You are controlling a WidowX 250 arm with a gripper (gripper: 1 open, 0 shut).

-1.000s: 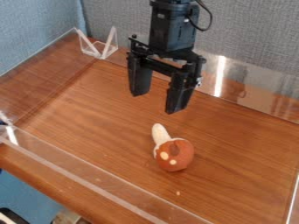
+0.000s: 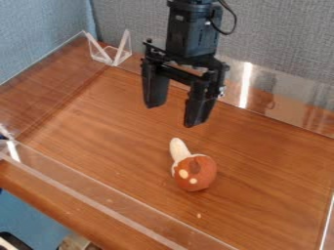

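Observation:
My black gripper [image 2: 177,103] hangs in the upper middle of the camera view, its two fingers wide apart with nothing between them. Below it on the wooden table, a toy mushroom [image 2: 193,172] lies on its side, with a spotted reddish cap toward the front and a pale stem pointing back. The gripper is apart from it.
The wooden table [image 2: 92,127] is largely clear. A clear plastic bracket [image 2: 107,51] stands at the back left corner. Clear low walls edge the table, with grey padded walls behind and at the left.

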